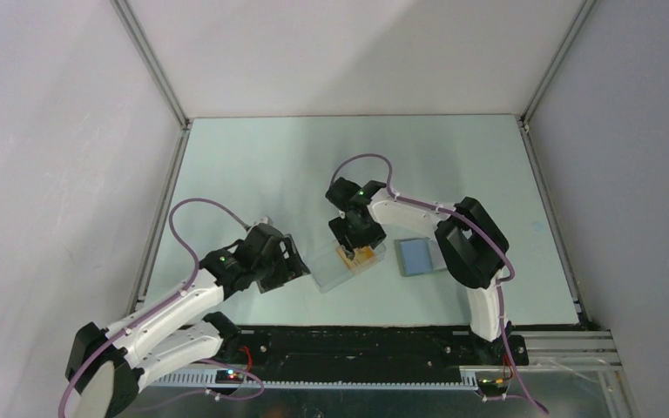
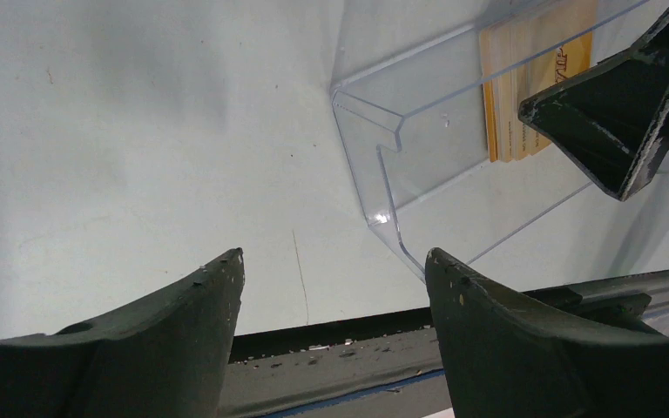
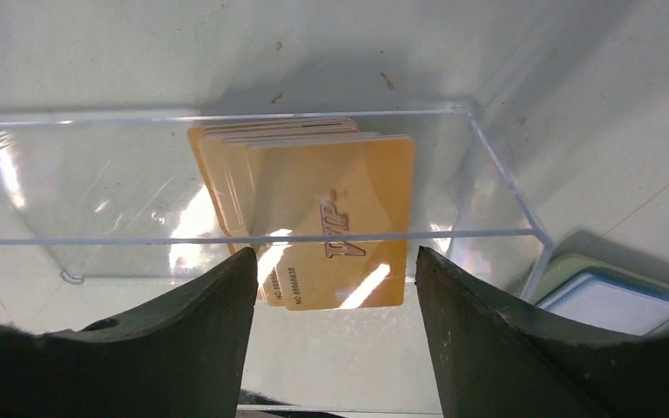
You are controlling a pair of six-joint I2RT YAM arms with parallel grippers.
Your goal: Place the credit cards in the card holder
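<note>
Several orange-yellow cards [image 3: 348, 187] stand fanned and leaning in a clear plastic box [image 3: 523, 209], toward its right end. In the right wrist view my right gripper hangs over that box, its fingers apart on either side of the cards' lower part, holding nothing. From the top the right arm covers part of the cards. My left gripper stands open and empty to the left of the box. A blue rectangular case [image 1: 415, 257] lies to the right of the box; whether it is the card holder cannot be told.
Against the blue case's right side lies a pale flap or panel [image 1: 436, 253]. The table's front edge, with a black rail [image 1: 357, 348], runs close below the box. Behind both arms the white tabletop [image 1: 253, 157] is bare.
</note>
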